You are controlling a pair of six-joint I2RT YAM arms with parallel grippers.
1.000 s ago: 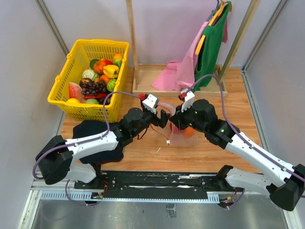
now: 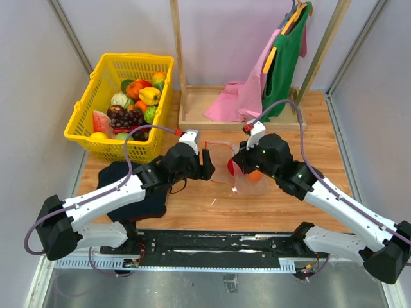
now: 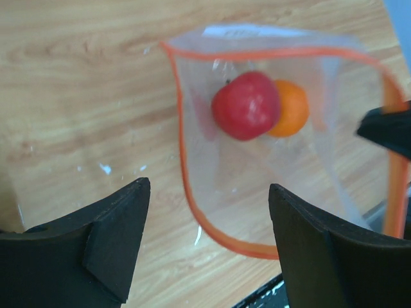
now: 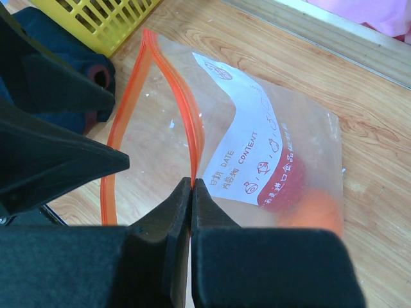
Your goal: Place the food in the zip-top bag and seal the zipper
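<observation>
The clear zip bag (image 2: 249, 187) has an orange-edged mouth, which gapes toward the left gripper. Inside it lie a round red item (image 3: 246, 106) and an orange one (image 3: 290, 109); both show through the plastic (image 4: 286, 183). My right gripper is shut on the bag's orange rim (image 4: 191, 122), holding one side of the mouth up. My left gripper (image 2: 207, 165) stands at the mouth's left with its fingers (image 3: 131, 212) spread and nothing visible gripped. From the left wrist, the lower rim (image 3: 221, 239) passes beyond the gap between those fingers.
At the back left stands a yellow basket (image 2: 116, 151) full of toy produce. A dark cloth (image 2: 131, 212) lies in front of it. Behind the bag is a wooden rack (image 2: 199, 119) with pink and green garments. Bare tabletop (image 2: 314, 141) shows at the right.
My left gripper has drawn back to the left, away from the bag's mouth. The bag's lower front corner has shifted slightly right. My right arm is almost still.
</observation>
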